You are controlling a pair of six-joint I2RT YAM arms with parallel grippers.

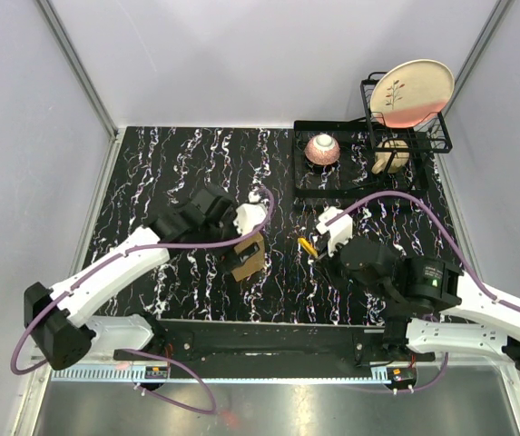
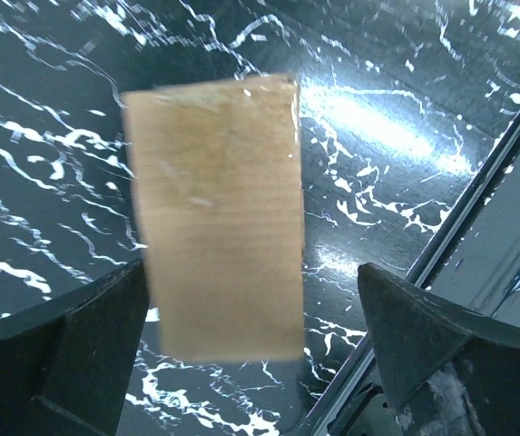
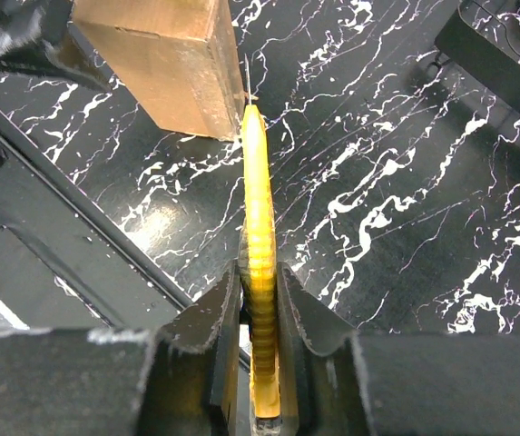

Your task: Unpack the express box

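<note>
The brown cardboard box (image 1: 252, 262) rests on the black marbled table, left of the table's middle, partly covered by my left arm in the top view. In the left wrist view the box (image 2: 219, 209) lies beyond and between the spread fingers of my left gripper, which touch nothing I can see. A yellow cutter knife (image 3: 258, 191) is clamped between the fingers of my right gripper. Its thin blade points up past the right side of the box (image 3: 164, 59) in the right wrist view.
A black dish rack (image 1: 337, 193) stands at the back right, holding a bowl (image 1: 322, 150), a cup (image 1: 388, 156) and a large plate (image 1: 414, 91). Bare table (image 1: 178, 163) spreads across the back left. The front table edge runs close to the box.
</note>
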